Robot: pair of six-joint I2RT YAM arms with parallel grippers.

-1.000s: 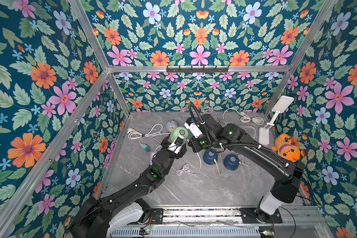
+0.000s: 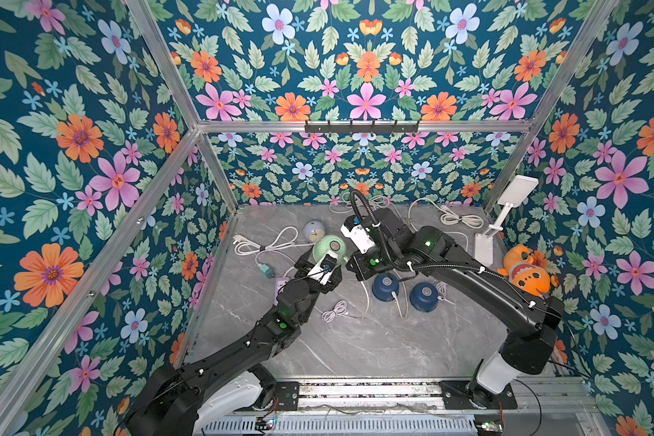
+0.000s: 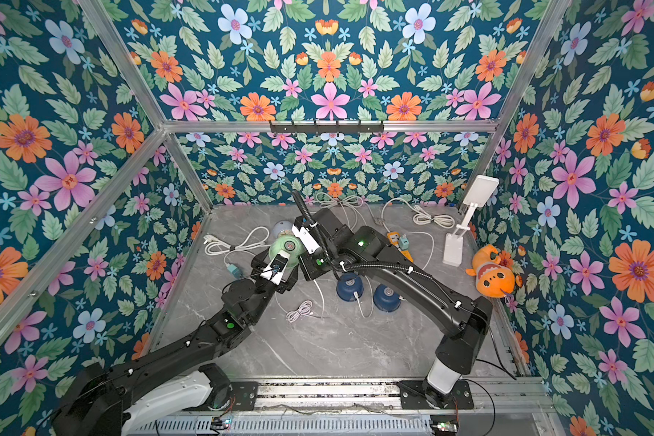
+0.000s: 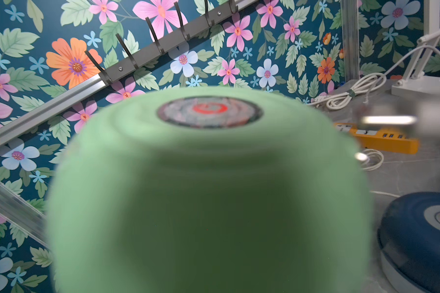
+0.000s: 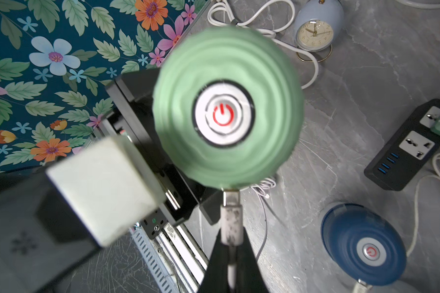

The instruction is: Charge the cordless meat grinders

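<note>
The green grinder [image 2: 329, 245] is at the back left of the table, its power button [image 5: 223, 114] facing the right wrist camera. My left gripper [image 2: 325, 267] holds it up off the table; its fingers are hidden in the left wrist view, where the green body fills the middle. My right gripper is shut on a white charging plug [image 5: 231, 222]. The plug's metal tip [image 4: 388, 119] points at the grinder's side, very close; whether it is touching or inside a port I cannot tell. Two blue grinders [image 2: 386, 287] stand right of centre, one with a cable plugged in.
A black power strip [image 5: 405, 146] and an orange strip [image 4: 386, 139] lie on the table. An alarm clock [image 5: 319, 30], coiled white cables [image 2: 461, 216], a white stand [image 2: 484, 248] and an orange toy [image 2: 527, 270] are around the edges. The front table area is clear.
My right gripper has moved slightly, staying beside the grinder.
</note>
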